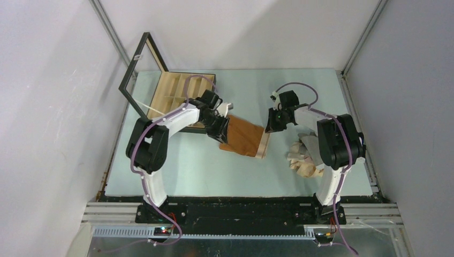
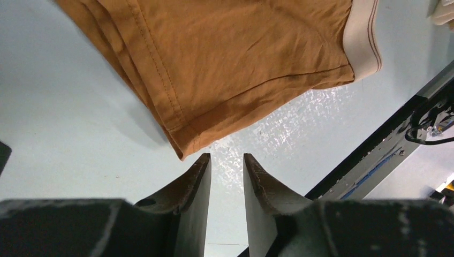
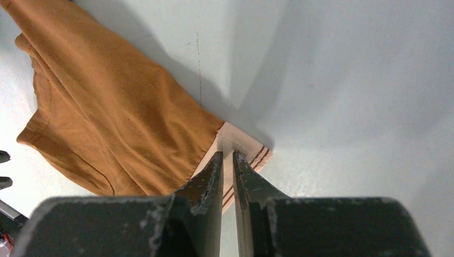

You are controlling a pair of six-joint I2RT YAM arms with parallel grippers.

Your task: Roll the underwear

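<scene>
The brown underwear (image 1: 243, 136) lies folded flat on the pale table, its cream waistband (image 1: 262, 143) to the right. My left gripper is part open just past the fabric's lower corner (image 2: 187, 139), with nothing between its fingers. My right gripper is shut on the waistband (image 3: 239, 142) at its upper corner; stitched stripes show beside the fingertips.
An open wooden compartment box (image 1: 166, 91) with a raised lid stands at the back left, under the left arm. A pile of beige and grey clothes (image 1: 305, 160) lies at the right. The front middle of the table is clear.
</scene>
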